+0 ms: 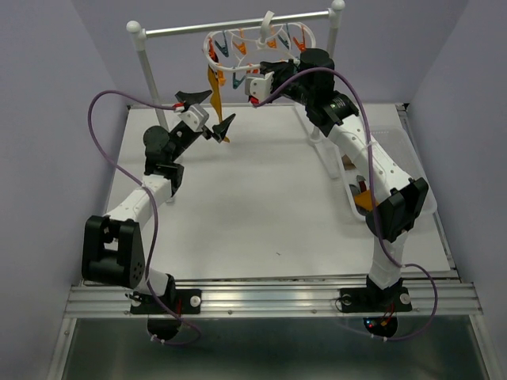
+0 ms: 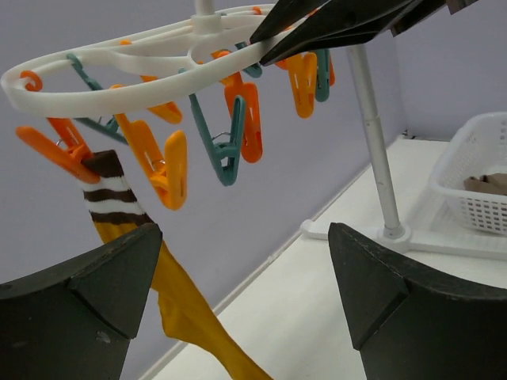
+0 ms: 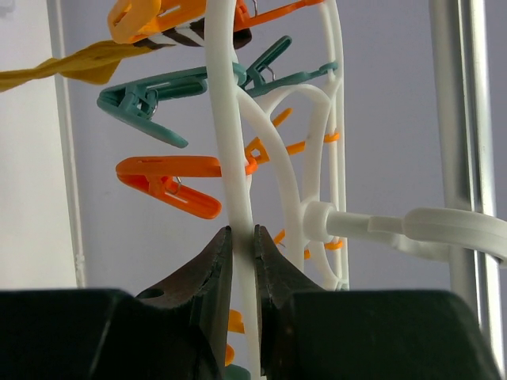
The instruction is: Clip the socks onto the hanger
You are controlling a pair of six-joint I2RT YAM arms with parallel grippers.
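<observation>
A yellow sock with a striped cuff hangs from an orange clip on the white round hanger; its cuff also shows in the right wrist view. My left gripper is open below the hanger, facing it, with the sock between and beyond its fingers in view, not visibly gripped. My right gripper is shut on the hanger's white ring, holding it from the right side in the top view.
The rack's bar (image 1: pixel 238 22) carries the hanger above the clear white table (image 1: pixel 238 214). A white basket (image 1: pixel 428 190) with more socks stands at the right.
</observation>
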